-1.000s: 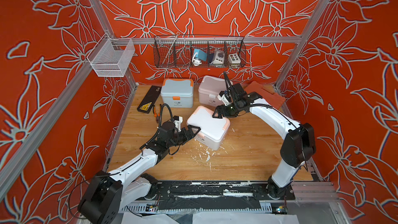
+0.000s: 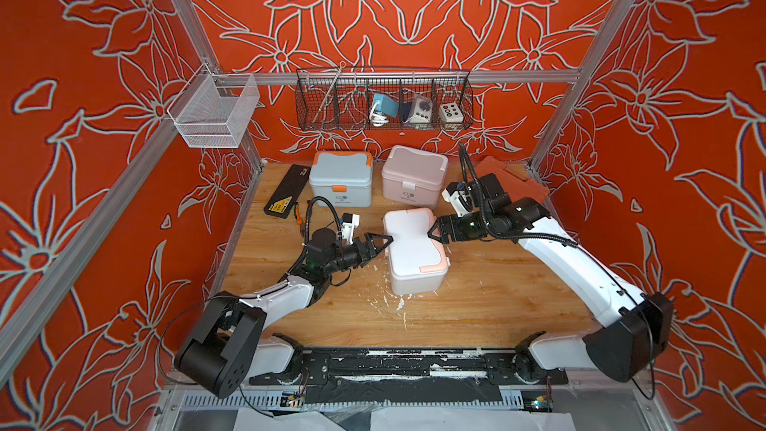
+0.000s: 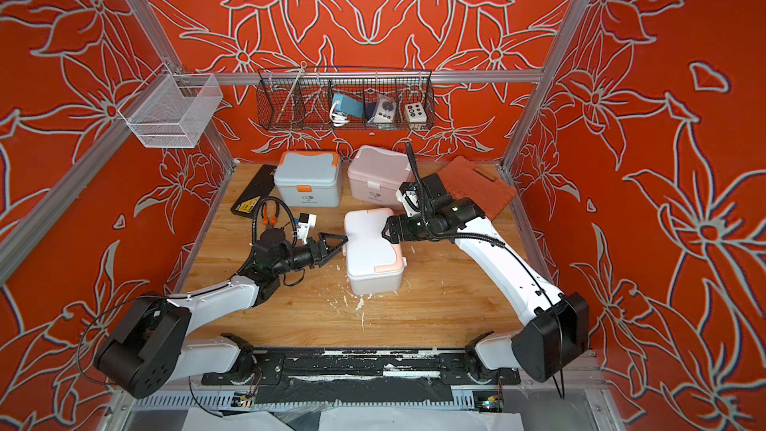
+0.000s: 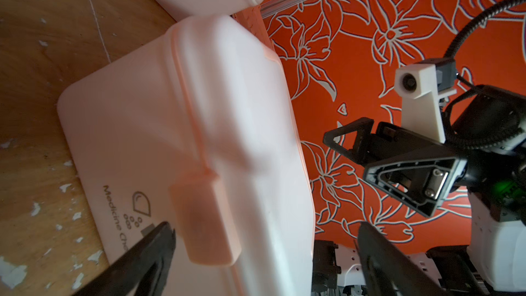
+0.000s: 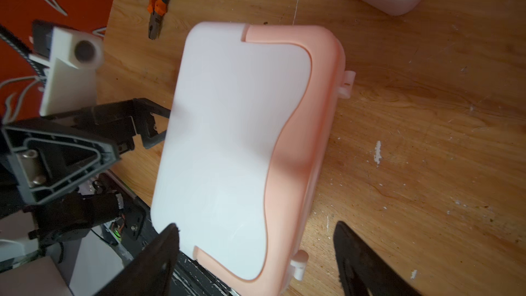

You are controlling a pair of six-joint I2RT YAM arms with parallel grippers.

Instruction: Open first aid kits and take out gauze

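Observation:
The white first aid kit [image 2: 411,236] with peach trim stands in mid-table with its lid shut. Its peach latch [image 4: 205,219] faces my left arm, and small hinge knobs [image 5: 346,84] show on the opposite side. Beside the latch side, my left gripper [image 2: 386,241] is open, its blurred fingers [image 4: 134,265] apart with no object held. Over the kit's right edge is my right gripper [image 2: 438,229], its fingers [image 5: 148,263] spread and nothing held in them. No gauze is visible; the kit's inside is hidden.
Behind stand a blue kit [image 2: 341,182] and a pink kit [image 2: 414,175]. A black box [image 2: 287,190] and orange-handled pliers [image 5: 157,2] lie at the back left. A reddish board [image 2: 510,182] rests at the back right. Front table areas are clear.
Over the past second the white kit has turned from slanted to nearly straight. My right gripper has shifted right and slightly lower; the left gripper has moved a little to the right.

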